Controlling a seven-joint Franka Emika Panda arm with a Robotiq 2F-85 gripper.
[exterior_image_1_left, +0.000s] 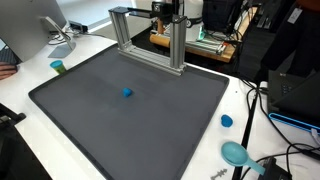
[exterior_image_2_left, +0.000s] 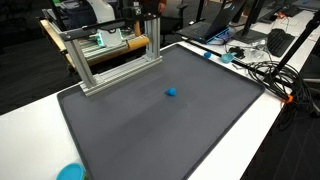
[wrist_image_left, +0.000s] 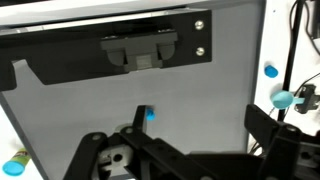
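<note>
A small blue object (exterior_image_1_left: 127, 92) lies on the grey board (exterior_image_2_left: 150, 130), and the wrist view shows the same blue object (wrist_image_left: 150, 114) near the tip of my left finger. My gripper stands open, its two dark fingers spread wide, with nothing held between them. Beyond the fingers, a black panel with a grey handle or latch (wrist_image_left: 145, 50) spans the wrist view. This seems to belong to the grey frame (exterior_image_2_left: 120, 75) at the board's edge.
A green and blue cup-like item (exterior_image_1_left: 58, 67) stands on the white table beside the board. Past the opposite edge lie a round blue piece (exterior_image_1_left: 226, 121) and a turquoise ladle-like item (exterior_image_1_left: 237, 155), near black cables (wrist_image_left: 295, 20). Most of the board is clear.
</note>
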